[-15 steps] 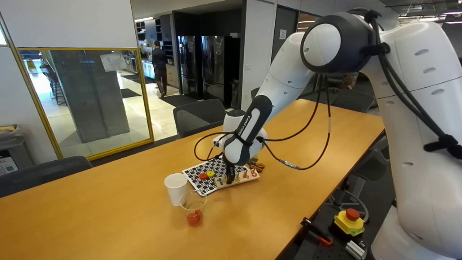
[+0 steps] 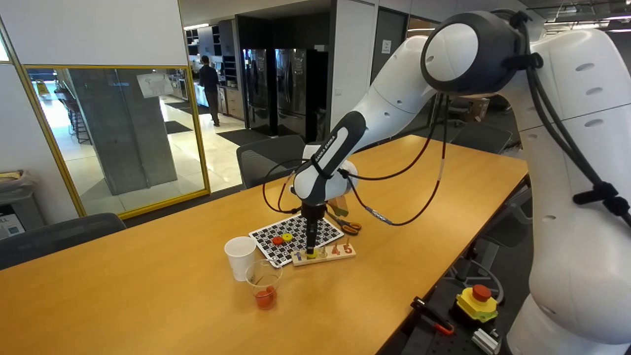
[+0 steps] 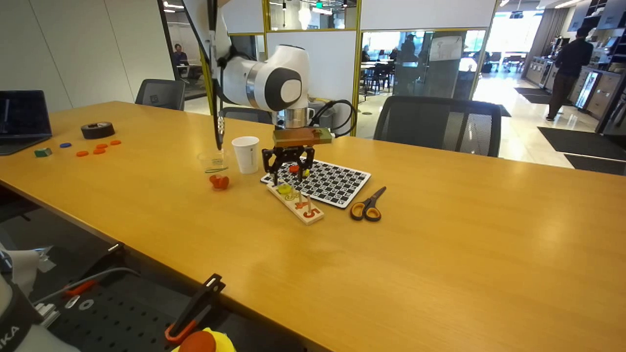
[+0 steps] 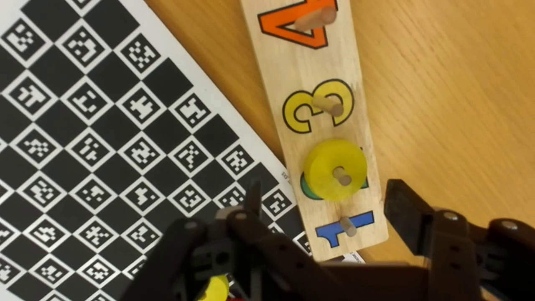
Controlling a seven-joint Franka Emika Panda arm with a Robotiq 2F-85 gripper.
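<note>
A wooden peg board (image 4: 318,65) with painted numbers lies on the table, one end over the checkered marker board (image 4: 115,125). On its peg by the green number sits a yellow disc (image 4: 321,173), the peg tip showing through its hole. The other pegs in the wrist view, by 1, 3 and 4, are bare. My gripper is open above the board's "1" end, with one finger on each side of the board and nothing gripped. A red disc (image 2: 277,240) and another yellow disc (image 2: 287,237) rest on the marker board.
A white cup (image 2: 239,258) and a clear cup (image 2: 263,279) with red pieces inside stand close to the board. Scissors (image 3: 367,206) lie on its other side. Tape (image 3: 98,130), small loose pieces and a laptop (image 3: 22,120) are farther off. The near table is clear.
The arm's wrist has shifted and become more upright, with the gripper still at the board's low-number end. The peg board has moved slightly toward the front. A person in the background has walked away.
</note>
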